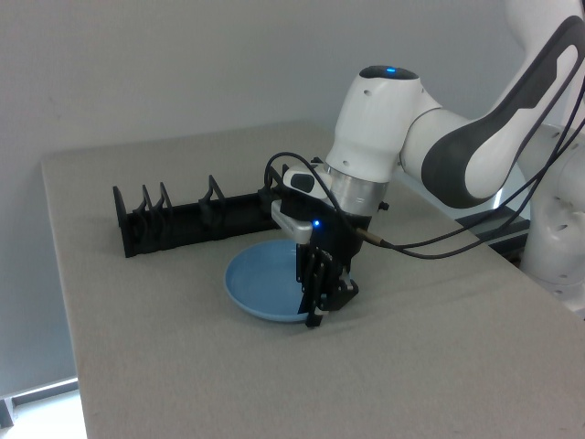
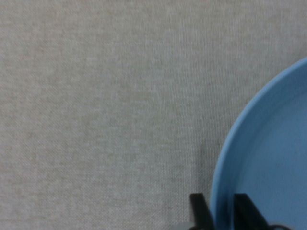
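Note:
A blue plate (image 1: 260,279) lies on the grey table, partly hidden behind my gripper (image 1: 311,315), which is low at the plate's near right edge. In the wrist view the plate (image 2: 273,153) fills the right side, and my gripper has one dark finger on each side of its rim, slightly open around that rim.
A black rack (image 1: 183,233) with several upright dividers stands behind the plate, partly hidden by the arm. The table (image 1: 201,375) is clear in front and to the left. A pale wall is at the back.

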